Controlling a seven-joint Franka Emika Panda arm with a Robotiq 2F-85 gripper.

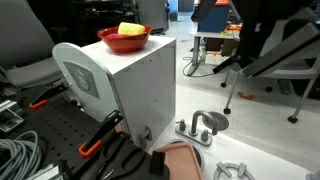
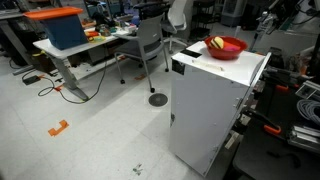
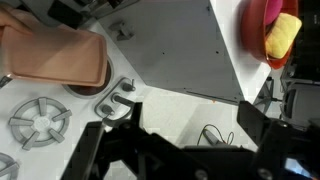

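My gripper (image 1: 262, 95) hangs as a dark shape at the upper right of exterior view 1, its fingers spread. Between the two dark fingers of the gripper in the wrist view there is only white floor, so it is open and empty. A flat pinkish-brown board (image 1: 180, 160) lies low beside the white box; the wrist view shows the same board (image 3: 60, 52) partly over a round dark opening. On the box top sits a red bowl (image 1: 124, 42) with a yellow item (image 1: 131, 30) in it. A pink item (image 3: 273, 10) also shows in the bowl.
The white box (image 2: 200, 115) stands tall under the bowl and beside the low board. A grey faucet (image 1: 205, 122) rises next to the board, with stove burners (image 3: 40, 120) near it. Grey cables and orange-handled clamps (image 1: 100, 135) crowd the left. A grey chair (image 2: 145, 45) stands behind.
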